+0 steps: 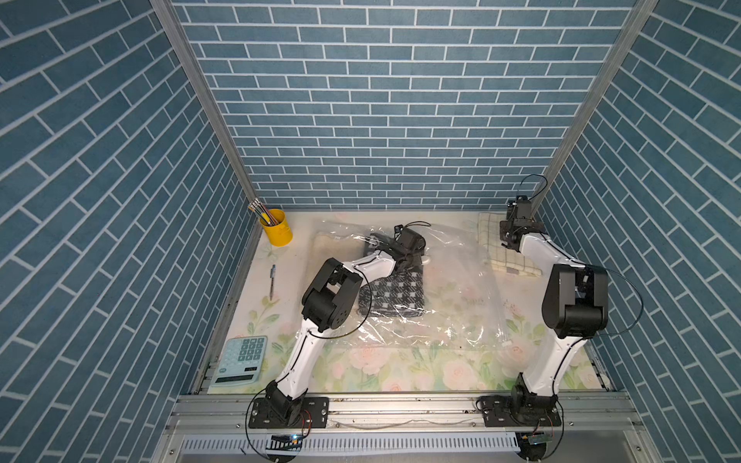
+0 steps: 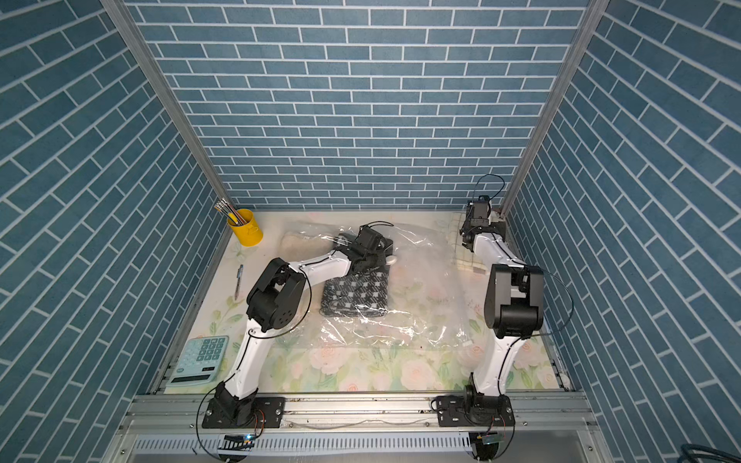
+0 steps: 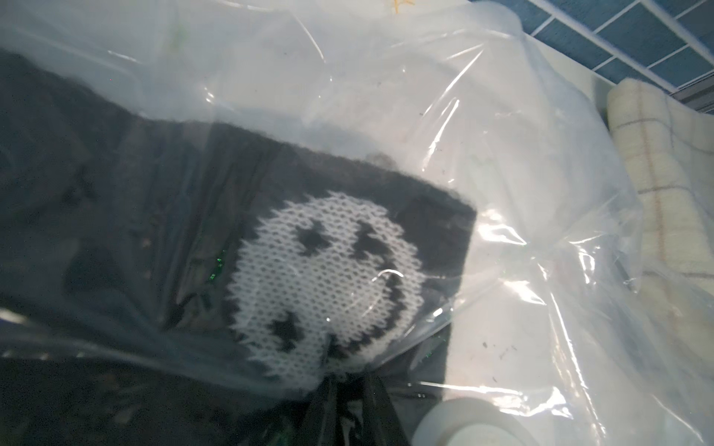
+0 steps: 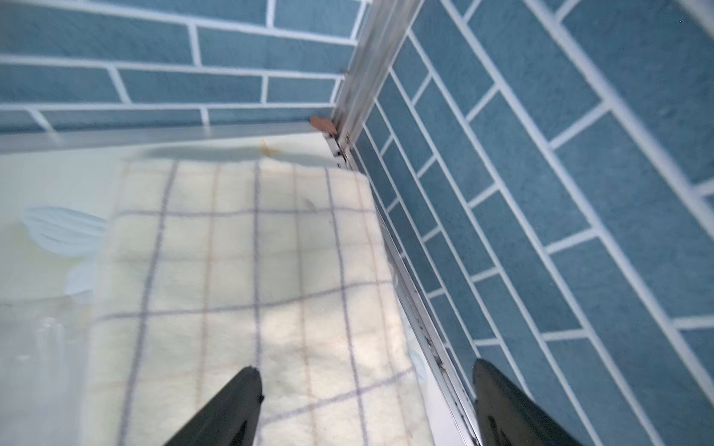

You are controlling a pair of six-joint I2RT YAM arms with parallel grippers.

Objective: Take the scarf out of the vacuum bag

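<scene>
A clear plastic bag (image 1: 459,308) lies flat on the table with a dark checked knit piece (image 1: 391,297) inside, bearing a white smiley (image 3: 327,267). My left gripper is shut over the bag at this piece; any pinched film is unclear. A cream checked scarf (image 4: 253,260) lies outside the bag in the back right corner. My right gripper is open above it, with nothing seen held between its fingers.
A yellow cup (image 1: 277,231) with pens stands at the back left, a pen (image 1: 271,281) lies at the left, and a calculator (image 1: 239,359) at the front left. Walls stand close behind and right of my right gripper.
</scene>
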